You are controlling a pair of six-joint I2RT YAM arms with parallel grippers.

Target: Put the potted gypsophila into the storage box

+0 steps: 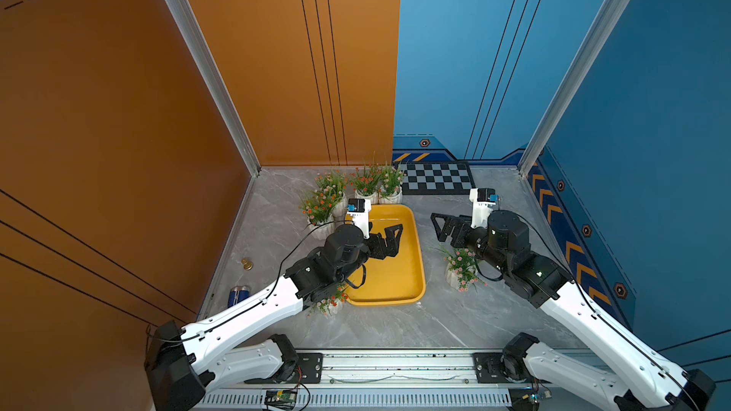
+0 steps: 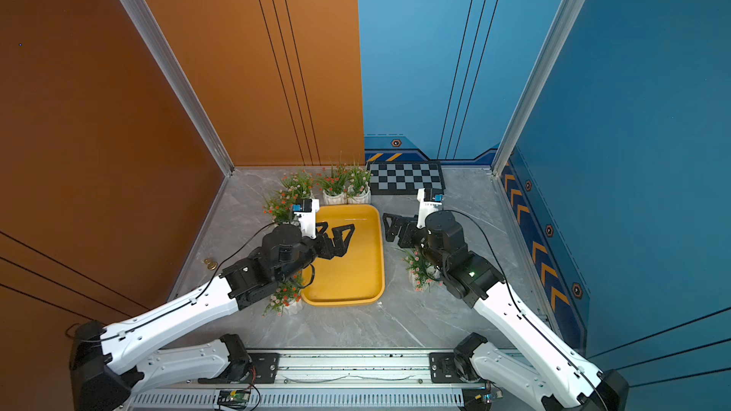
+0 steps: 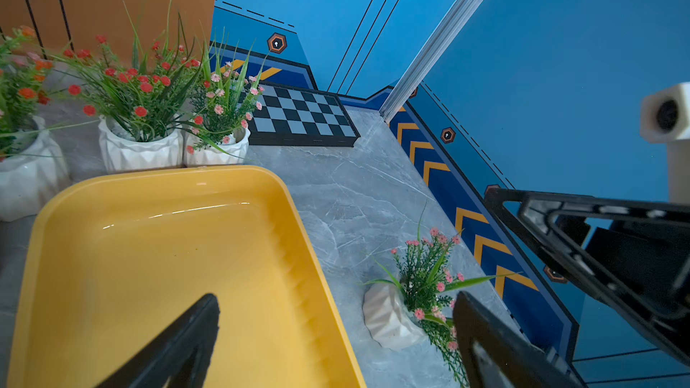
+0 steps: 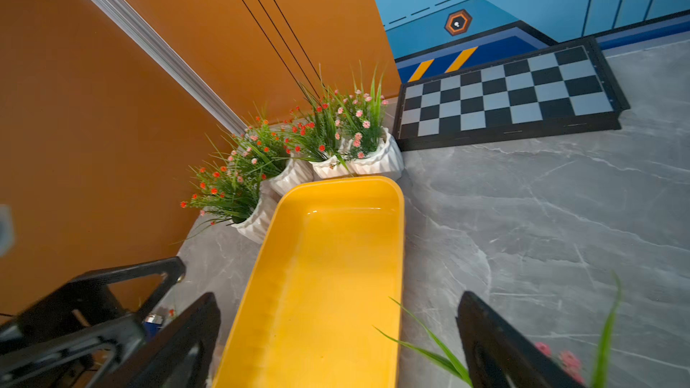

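My left gripper (image 1: 390, 236) hangs open and empty over the yellow storage box (image 1: 384, 281). My right gripper (image 1: 445, 222) is open and empty above the box's right side, near a pink-flowered potted gypsophila (image 1: 462, 266) on the table. In the left wrist view, this pot (image 3: 384, 316) stands right of the box. Several potted flowers (image 4: 373, 158) stand behind the box and along its back left. Another red-flowered pot (image 2: 289, 300) at the front left is partly hidden by the left arm.
A black checkerboard (image 2: 403, 176) lies at the back right against the wall. A brass piece (image 1: 246, 264) and a blue can (image 1: 237, 295) sit at the left edge. The grey table (image 4: 539, 201) is clear in front of the box.
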